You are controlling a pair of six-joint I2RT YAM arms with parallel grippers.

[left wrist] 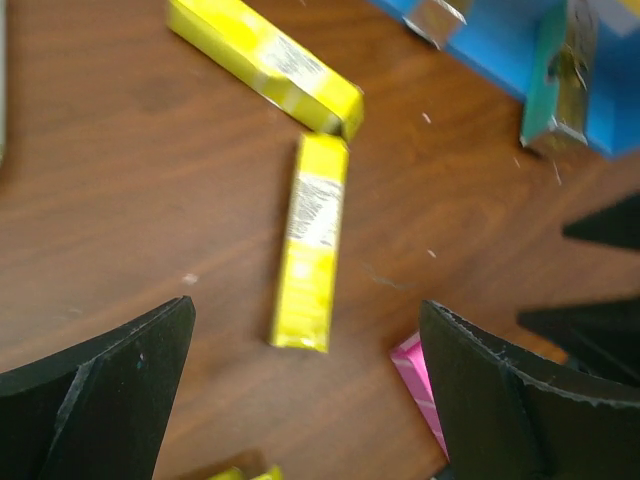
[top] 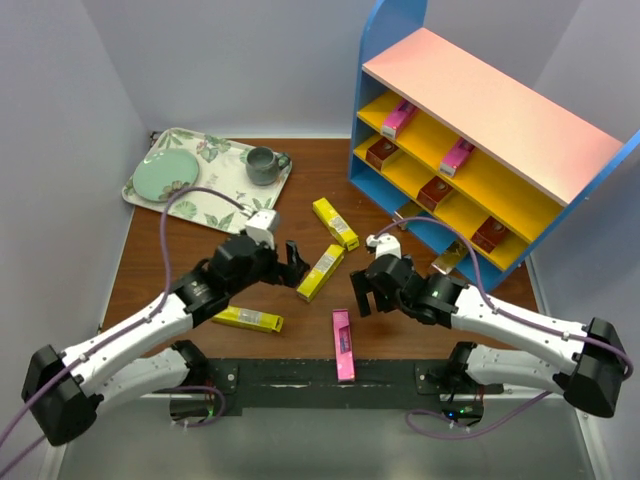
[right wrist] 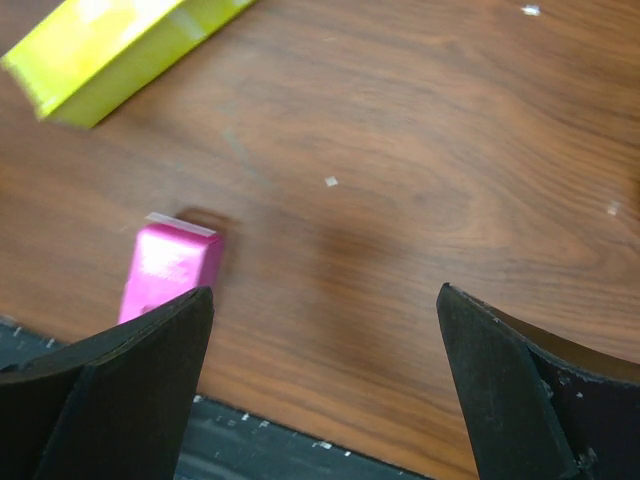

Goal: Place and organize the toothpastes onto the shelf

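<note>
Three yellow toothpaste boxes lie on the wooden table: one at the back [top: 336,222], a middle box [top: 320,272] and one at the front left [top: 247,319]. A pink toothpaste box [top: 343,345] lies near the front edge. My left gripper [top: 296,267] is open, left of the middle yellow box, which shows between its fingers in the left wrist view. My right gripper [top: 364,291] stands open behind and right of the pink box, nothing between its fingers. On the shelf [top: 500,85], the top level holds pink boxes, the middle brown boxes, and the bottom a few others.
A patterned tray [top: 222,214] with a green plate [top: 166,175] and a mug [top: 263,166] occupies the back left. My two grippers are fairly close together over the middle of the table. Bare table lies between the tray and the yellow boxes.
</note>
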